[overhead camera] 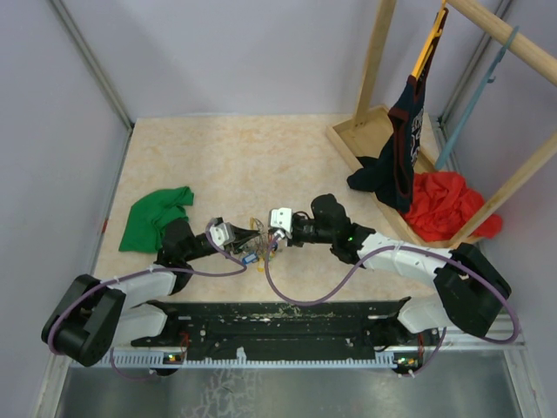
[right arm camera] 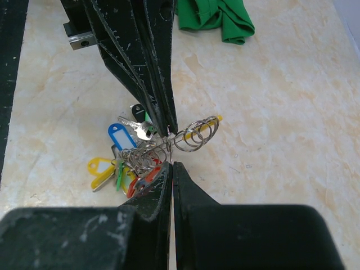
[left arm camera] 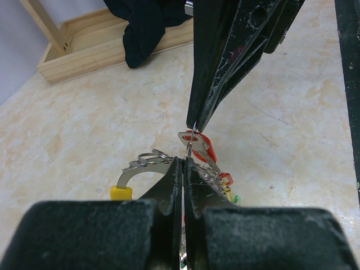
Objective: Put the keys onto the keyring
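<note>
Both grippers meet over a cluster of keys and wire rings at the centre. My left gripper is shut, its tips at a thin metal piece standing up toward the other gripper. My right gripper is also shut, its tips at thin metal wire; whether either grips it is hard to tell. A red-tagged key (left arm camera: 205,147) hangs below the meeting point. Coiled rings (right arm camera: 197,132), a blue tag (right arm camera: 121,135) and yellow tags (right arm camera: 100,167) lie in the tangle beneath.
A green cloth (overhead camera: 150,218) lies at the left. A wooden tray (overhead camera: 357,139) with a frame, dark cloth and red cloth (overhead camera: 444,209) is at the right. The table behind the grippers is clear.
</note>
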